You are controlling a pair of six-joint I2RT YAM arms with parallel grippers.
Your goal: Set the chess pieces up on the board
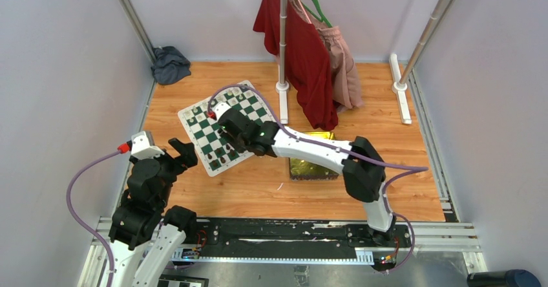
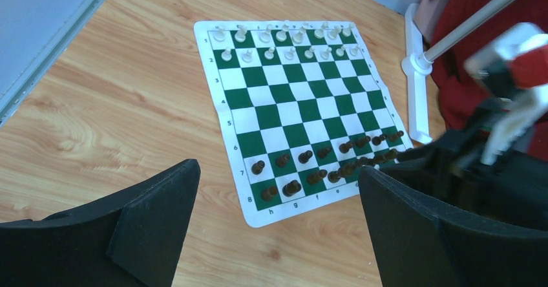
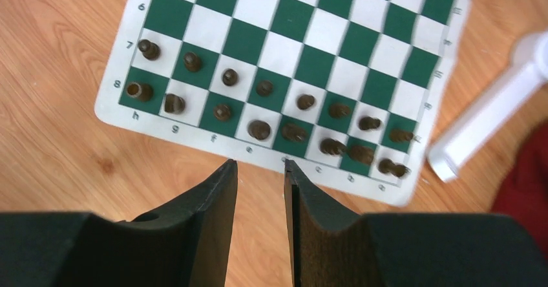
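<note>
The green-and-white board (image 2: 261, 97) lies flat on the table. Pale pieces (image 2: 265, 36) fill two rows along its far edge, and dark pieces fill two rows along its near edge. In the right wrist view a dark bishop (image 3: 222, 112) stands on square f8, beside the dark knight (image 3: 174, 103) and the corner rook (image 3: 139, 91). Above the board's near edge hovers my right gripper, its fingers a little apart with only table between them. My left gripper is wide open and empty, back from the board's near left corner.
A gold box (image 1: 313, 170) sits partly under the right arm. The clothes rack's white foot (image 2: 415, 80) stands close to the board's right side, with red cloth (image 1: 304, 61) hanging there. Table to the left of the board is free.
</note>
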